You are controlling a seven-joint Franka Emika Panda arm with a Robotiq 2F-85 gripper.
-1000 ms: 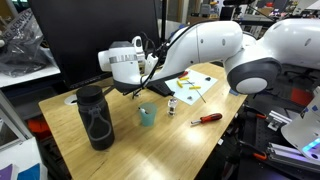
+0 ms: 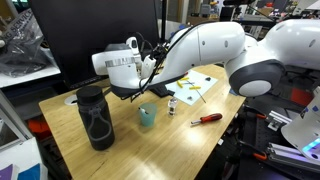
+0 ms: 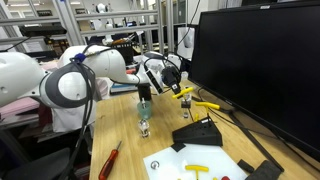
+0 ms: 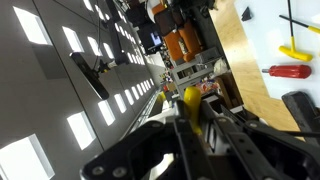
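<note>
Raised above the table, my gripper (image 3: 178, 86) is shut on a yellow object (image 3: 182, 92), which shows beneath it in exterior view 2. The wrist view has the same yellow piece (image 4: 192, 103) upright between the dark fingers; its full shape cannot be told. In exterior view 1 the white arm (image 2: 125, 75) hides most of the gripper. A pale teal cup (image 2: 147, 115) stands on the table below the arm, with something light inside it.
A black cylinder (image 2: 95, 118) stands left of the cup. A small white bottle (image 2: 171, 106) and a red screwdriver (image 2: 206, 119) lie to the right. Yellow tools rest on white paper (image 3: 160, 165) near a black box (image 3: 200, 135). A large monitor (image 3: 250, 60) rises behind. The front table is clear.
The arm has shifted only slightly, a little lower and to the left in exterior view 1. The cup, bottle and screwdriver stay where they were.
</note>
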